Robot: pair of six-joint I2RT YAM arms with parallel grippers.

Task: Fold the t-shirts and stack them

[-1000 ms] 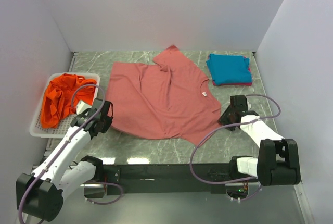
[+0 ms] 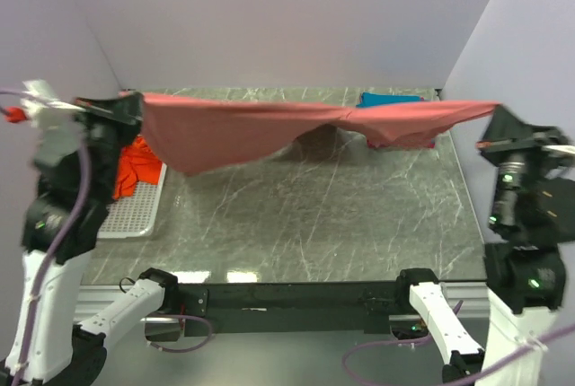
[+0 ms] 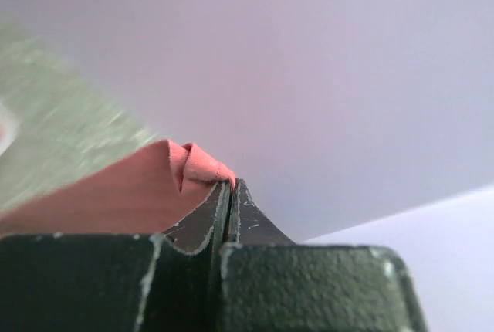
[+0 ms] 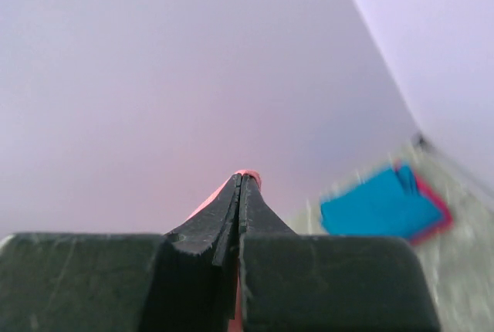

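Observation:
A salmon-red t-shirt (image 2: 243, 130) is stretched in the air between my two grippers, high above the table. Its left corner (image 3: 201, 166) is pinched in my left gripper, which is shut on the fabric. At the other end, my right gripper is shut on a bit of the same shirt (image 4: 248, 173); most of it is hidden behind the fingers in the right wrist view. At the back right of the table lies a folded blue shirt (image 4: 382, 204) on a dark pink one (image 4: 436, 228).
On the left stands a white basket (image 2: 135, 211) with orange clothing (image 2: 137, 169) in it, partly hidden by my left arm. The grey marble table (image 2: 314, 215) is bare in the middle and front. Walls close in at the back and sides.
Both grippers have risen and spread apart, lifting the red shirt off the table and pulling it taut. Earlier it lay spread out flat, its front edge near the grippers.

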